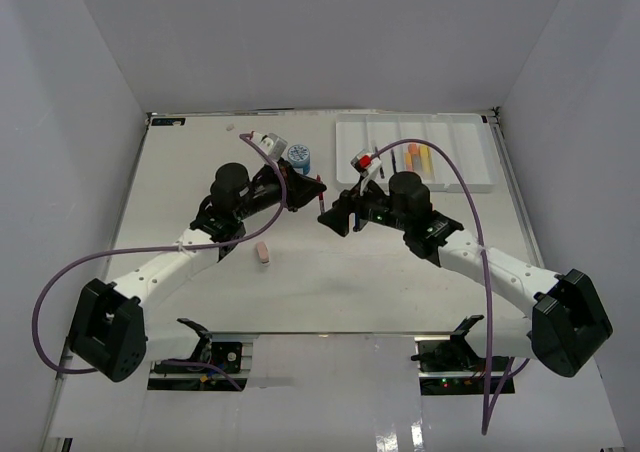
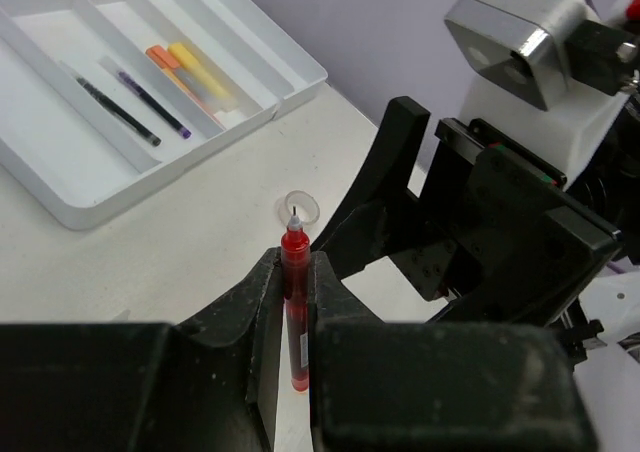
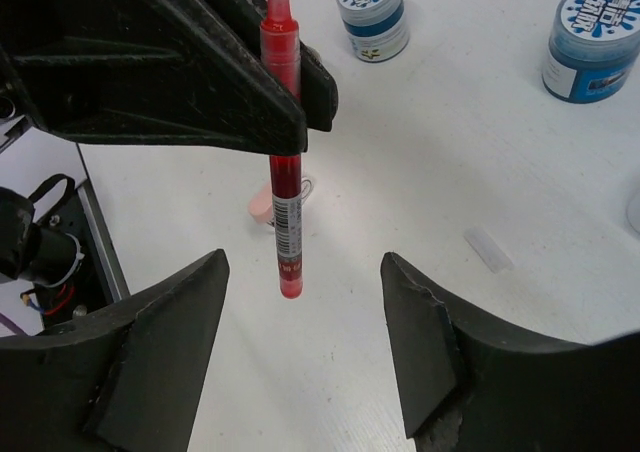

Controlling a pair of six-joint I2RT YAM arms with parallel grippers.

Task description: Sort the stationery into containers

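Note:
A red pen (image 2: pixel 297 317) is clamped in my left gripper, which is shut on its body, tip upward in the left wrist view. In the right wrist view the pen's barcoded lower part (image 3: pixel 288 227) sticks out below the left fingers and appears in the gap of my right gripper. That gripper is open, its fingers (image 3: pixel 165 347) apart on either side and not visibly touching the pen. The white compartment tray (image 1: pixel 460 183) at the back right holds a black pen (image 2: pixel 118 110), a purple pen (image 2: pixel 152 104), an orange marker (image 2: pixel 170 67) and a yellow marker (image 2: pixel 200 70).
Blue-labelled jars (image 3: pixel 372 17) stand behind the grippers. A pink block (image 1: pixel 262 253) lies on the table at left, and a small pale piece (image 3: pixel 488 250) lies near the jars. A clear ring (image 2: pixel 300 207) sits before the tray. The front middle of the table is bare.

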